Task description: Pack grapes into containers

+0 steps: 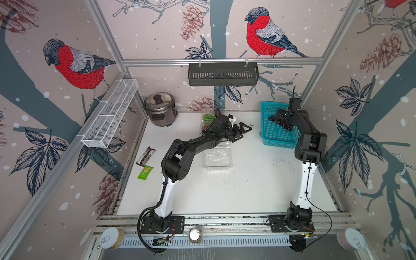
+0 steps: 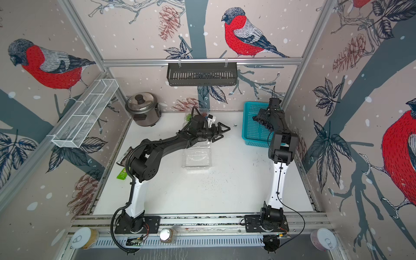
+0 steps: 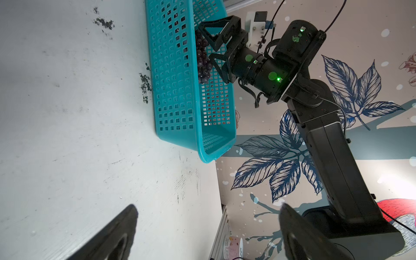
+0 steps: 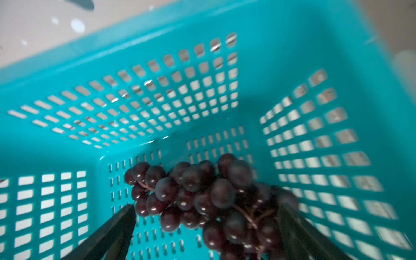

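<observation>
Dark red grapes [image 4: 195, 186] lie in a teal perforated basket [image 1: 268, 138] at the back right. My right gripper is open over them inside the basket, its fingers [image 4: 108, 234] either side of the bunches in the right wrist view. My left gripper [image 1: 240, 132] stands open above the table left of the basket, empty. An empty clear container [image 1: 216, 158] sits mid-table; another container with green contents [image 1: 208, 117] is partly hidden behind the left arm.
A rice cooker [image 1: 160, 110] stands at the back left. Two wrapped snacks lie at the left edge. A grey rack [image 1: 223, 75] hangs on the back rail. The front of the table is clear.
</observation>
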